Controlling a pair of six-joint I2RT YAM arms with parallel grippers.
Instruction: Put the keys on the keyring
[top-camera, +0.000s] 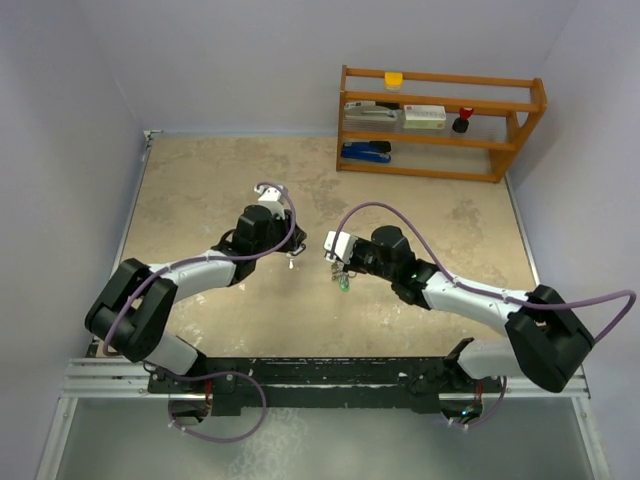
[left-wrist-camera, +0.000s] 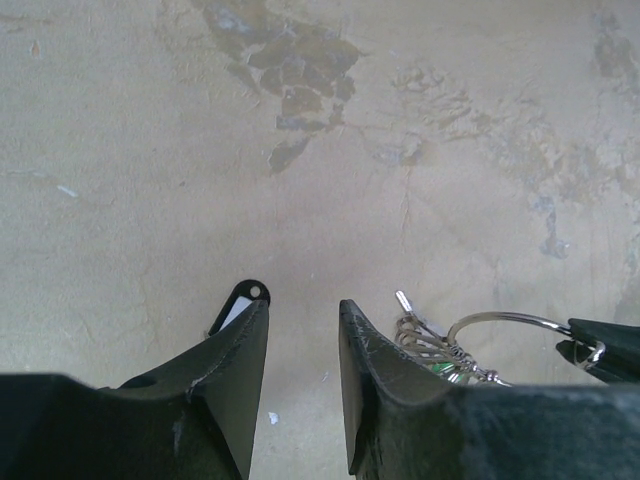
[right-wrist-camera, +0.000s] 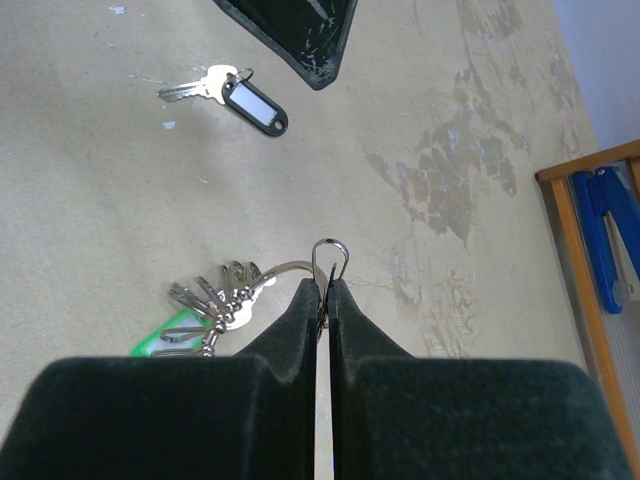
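A loose silver key (right-wrist-camera: 215, 84) with a black tag (right-wrist-camera: 255, 107) lies on the table. Above that tag, my left gripper stands open, nothing between its fingers; in its wrist view the key itself is hidden. The keyring (right-wrist-camera: 294, 266) is pinched between the fingertips of my right gripper, which is shut on its thin metal, a small loop poking up past the tips. From it trail several bare wire loops, a key and a green tag (right-wrist-camera: 172, 334). In the left wrist view the right gripper's tip (left-wrist-camera: 600, 350) and the ring appear at lower right.
A wooden rack (top-camera: 430, 175) stands at the back right, holding a blue stapler (top-camera: 367, 151), a white box (top-camera: 423, 117) and other items. Most of the tabletop (top-camera: 240, 165) behind the grippers is bare.
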